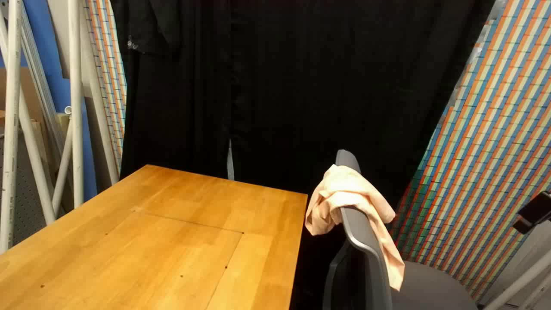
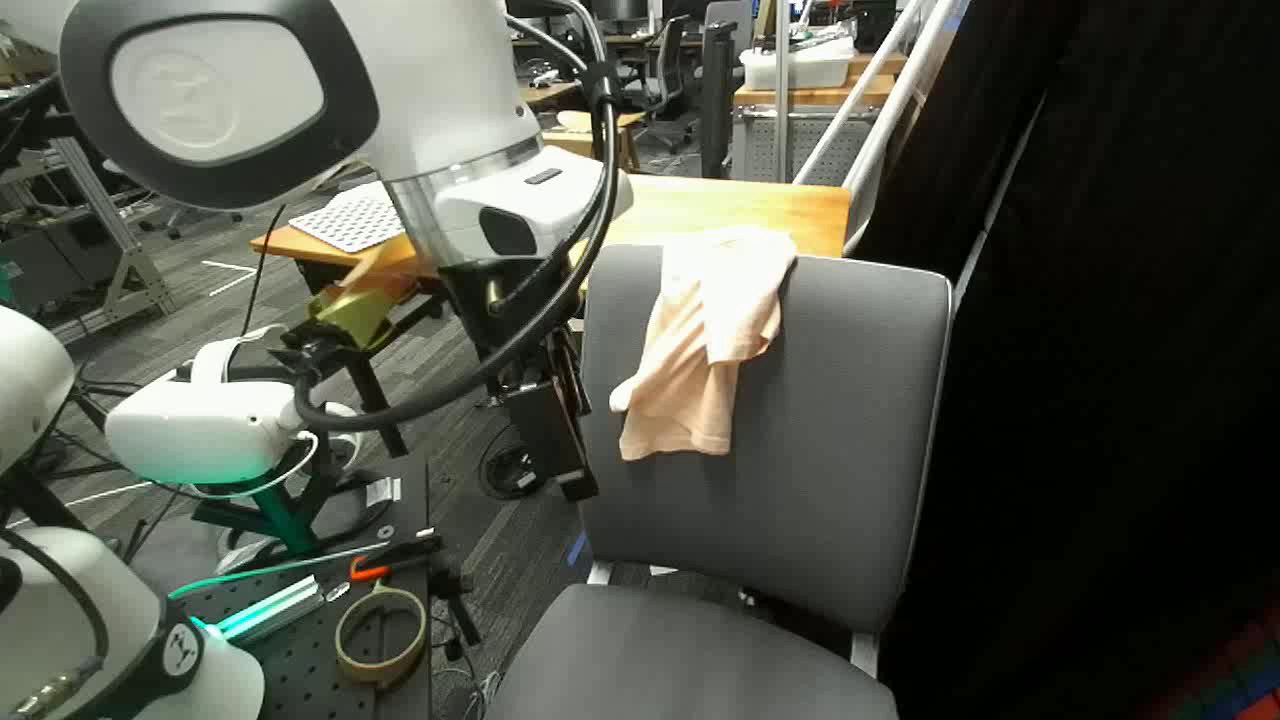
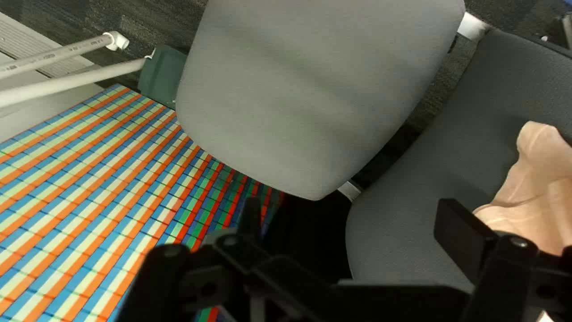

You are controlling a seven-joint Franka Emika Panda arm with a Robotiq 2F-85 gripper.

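Note:
A peach-coloured cloth (image 1: pixel 356 193) hangs folded over the top edge of a grey chair's backrest (image 2: pixel 828 420). From the seat side, the cloth (image 2: pixel 708 348) drapes partway down the backrest. My gripper (image 2: pixel 570 480) points downward over the chair, to the left of the cloth in exterior view 2. In the wrist view my gripper is open, its two dark fingers wide apart with nothing between them. Part of the cloth (image 3: pixel 541 198) shows beyond the right finger, and whether the two touch cannot be told. Only a dark tip of the gripper (image 1: pixel 532 212) enters exterior view 1.
A wooden table (image 1: pixel 206 232) stands behind the chair. The grey chair seat (image 3: pixel 321 91) is empty. A black curtain (image 1: pixel 310 93) and a striped panel (image 1: pixel 496 144) bound the space. A white headset (image 2: pixel 204 430) and tape roll (image 2: pixel 381 636) sit near the robot's base.

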